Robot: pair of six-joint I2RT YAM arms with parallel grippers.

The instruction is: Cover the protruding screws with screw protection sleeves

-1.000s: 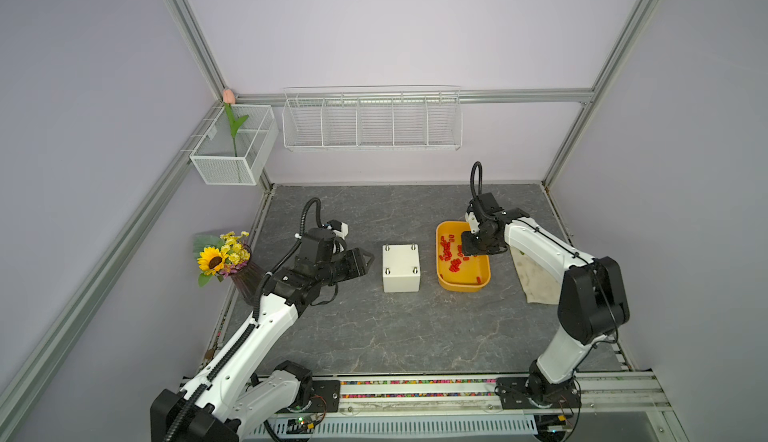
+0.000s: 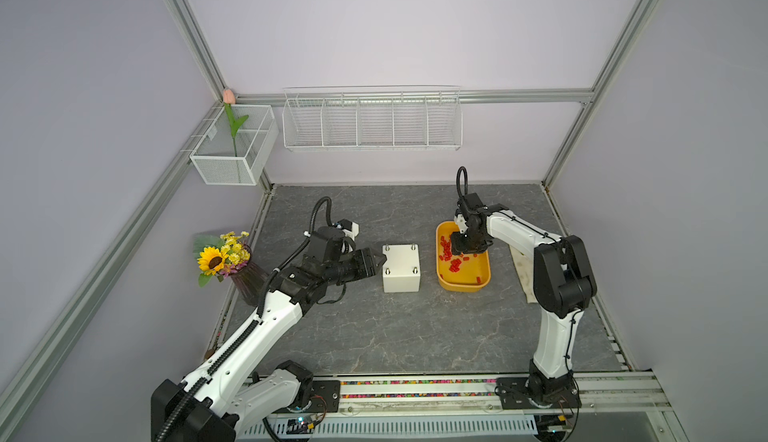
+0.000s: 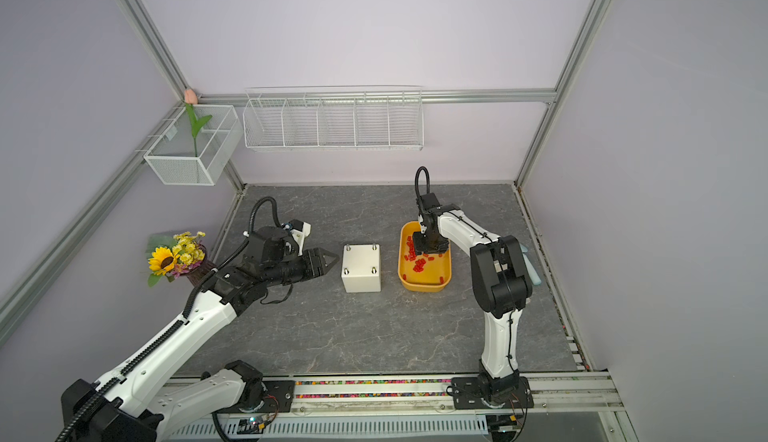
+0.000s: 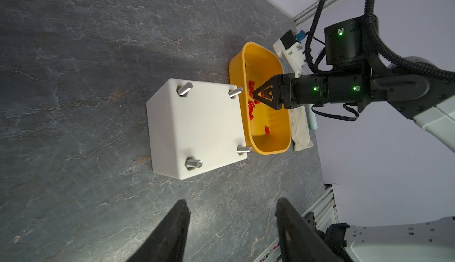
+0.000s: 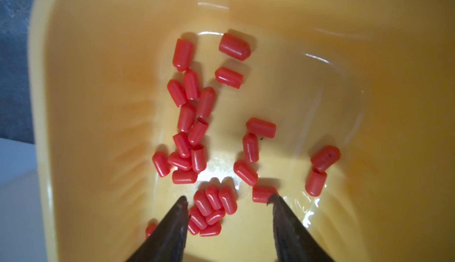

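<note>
A white block [image 2: 401, 267] stands mid-table with bare metal screws at the corners of its top, clearest in the left wrist view [image 4: 203, 119]. Right of it an orange bin [image 3: 424, 280] holds several red sleeves [image 5: 205, 101], lying loose. My left gripper is open and empty, above and left of the block; its fingertips frame bare table. My right gripper is open over the bin, pointing down, with sleeves below and between its fingertips in the right wrist view but none clearly held.
A vase of flowers [image 2: 244, 278] stands at the left, a light cloth [image 2: 526, 278] lies at the right, and wire baskets [image 2: 372, 122] hang on the walls. The table in front of and behind the block is clear.
My right gripper has moved left, farther over the bin. My left gripper has shifted a little to the right, toward the block.
</note>
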